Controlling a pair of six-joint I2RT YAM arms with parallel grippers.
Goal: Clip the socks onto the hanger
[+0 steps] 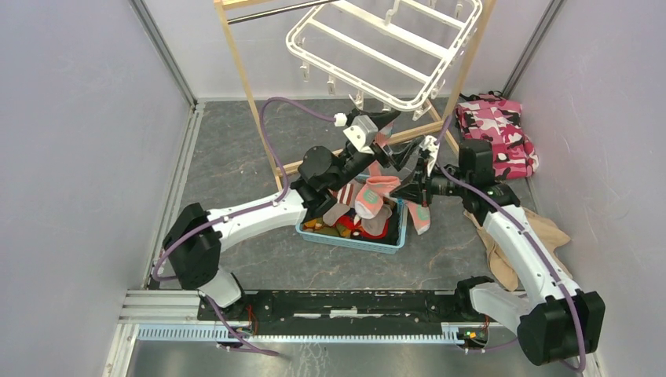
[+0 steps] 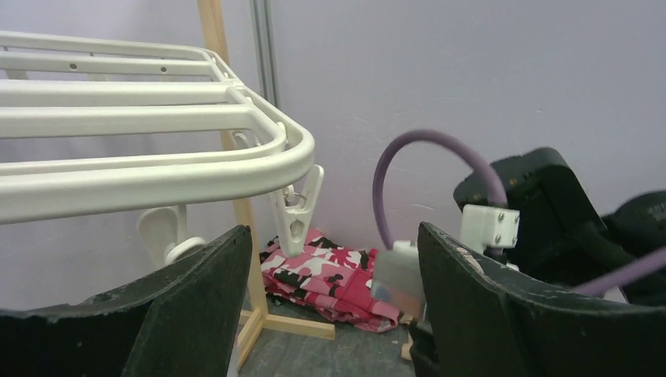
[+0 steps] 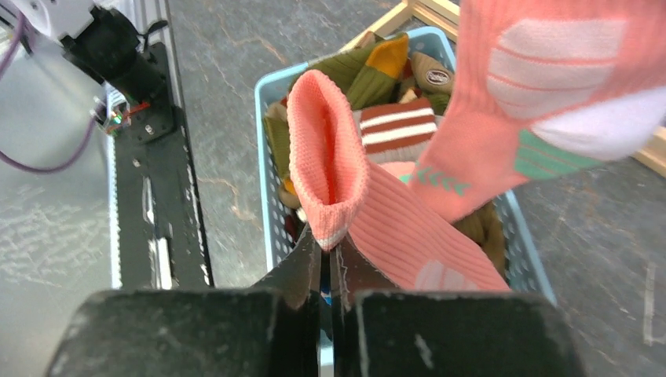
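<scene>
My right gripper is shut on the cuff edge of a pink sock (image 3: pixel 330 169), whose opening gapes upward above the fingertips. A second pink sock (image 3: pixel 475 118) with white and green patches hangs at the upper right of the right wrist view; its upper end is out of frame. In the left wrist view my left gripper stands open, with nothing held between its fingers. Beyond it, a white clip (image 2: pixel 295 212) hangs from the corner of the white hanger (image 2: pixel 259 169). From above, the left gripper (image 1: pixel 403 132) is under the hanger's front edge (image 1: pixel 357 80).
Below the grippers stands a blue basket (image 1: pixel 345 242) filled with socks. A pink camouflage bag (image 1: pixel 496 133) lies at the back right, a tan cloth (image 1: pixel 518 243) on the right. The wooden frame (image 1: pixel 259 118) surrounds the hanger. Both grippers are close together.
</scene>
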